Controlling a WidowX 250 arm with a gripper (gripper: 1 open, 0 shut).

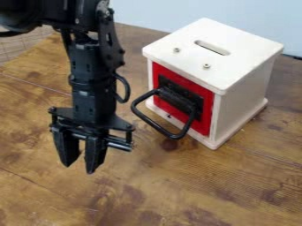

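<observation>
My black gripper (80,152) hangs low over the wooden table at the left, fingers pointing down, with nothing visible between them; they stand a little apart. To its right sits a white wooden box (217,51) with a red front panel (204,115), a dark recessed centre and a black loop handle (168,132) sticking out toward the arm. The box's top has a slot and two small studs. The gripper is apart from the handle.
The wooden table (177,194) is bare in front of the box and around the gripper. A pale wall or surface lies behind at the top, and a tiled floor shows at the far upper left.
</observation>
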